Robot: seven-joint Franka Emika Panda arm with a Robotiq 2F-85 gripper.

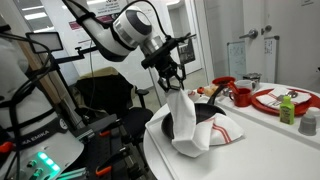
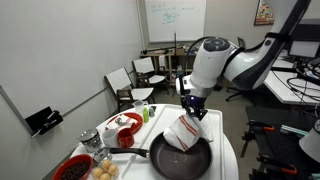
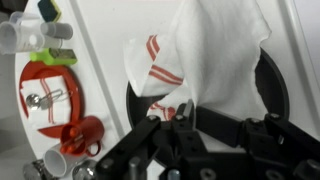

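A white cloth with red stripes (image 1: 190, 138) hangs from my gripper (image 1: 174, 86), which is shut on its upper end. The cloth's lower part drapes into and over a black pan (image 2: 166, 161) on the white table. In the wrist view, the cloth (image 3: 222, 60) covers much of the pan (image 3: 270, 85), and its striped part lies across the rim. My gripper is above the pan; the pinched bit of cloth is partly hidden by the fingers.
A red plate (image 1: 285, 97) with a folded striped cloth stands at the back, near a red mug (image 1: 241, 96), a green bottle (image 1: 287, 110) and a grey cup (image 1: 308, 123). The table's front right is clear.
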